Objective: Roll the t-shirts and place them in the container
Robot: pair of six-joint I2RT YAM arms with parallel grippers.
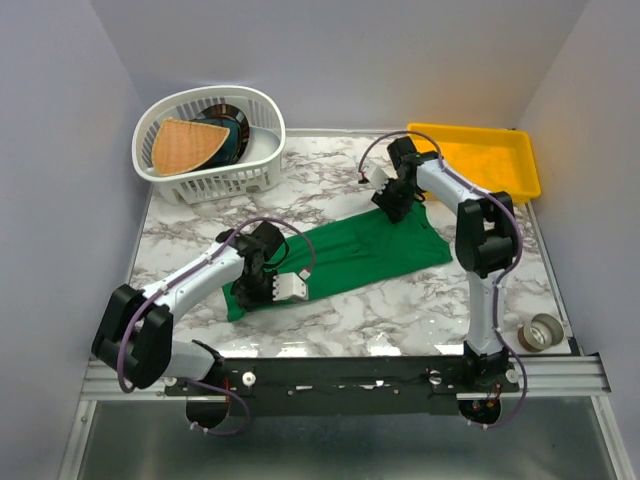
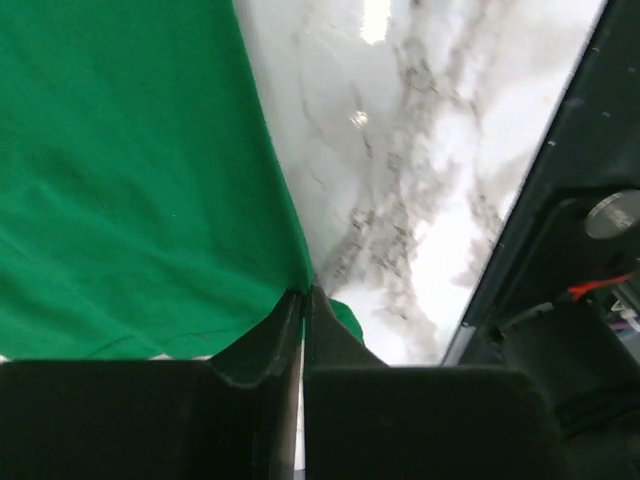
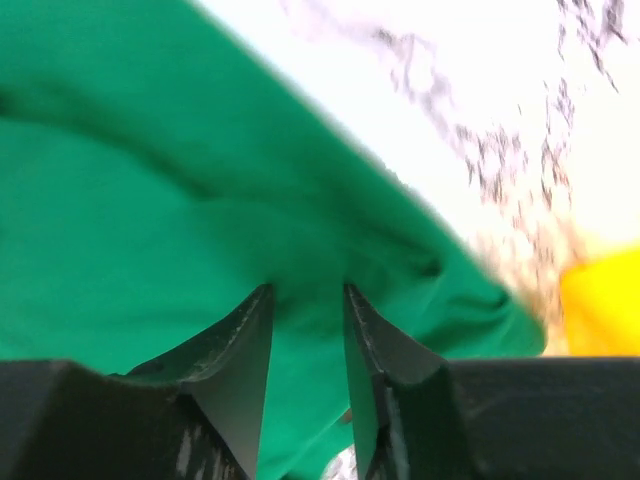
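Observation:
A long green T-shirt (image 1: 340, 262) lies flattened in a strip on the marble, its left end now angled toward the front. My left gripper (image 1: 258, 300) is at that end; in the left wrist view its fingertips (image 2: 308, 294) meet at the cloth's edge, and I cannot tell whether cloth is between them. My right gripper (image 1: 393, 208) hangs over the shirt's right end at the back; in the right wrist view it stands open above the blurred green cloth (image 3: 150, 250).
A white basket (image 1: 160, 182) with dark items and an orange pad stands back left, a yellow tray (image 1: 485, 150) back right. A metal bowl (image 1: 540, 332) sits front right. The front marble is otherwise clear.

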